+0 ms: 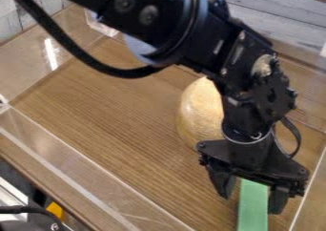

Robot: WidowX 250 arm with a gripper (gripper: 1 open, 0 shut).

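Observation:
The black gripper (253,189) hangs at the lower right of the camera view, open, its fingers pointing down over a green bar-shaped object (253,217). That green object runs to the bottom edge of the view and is partly hidden by the gripper. A rounded tan object (196,111) sits behind the arm, partly hidden by it.
A wooden floor (102,111) spreads across the middle and left, mostly bare. Clear low walls border it along the lower left and right. Black cables and a small orange part lie outside at the bottom left.

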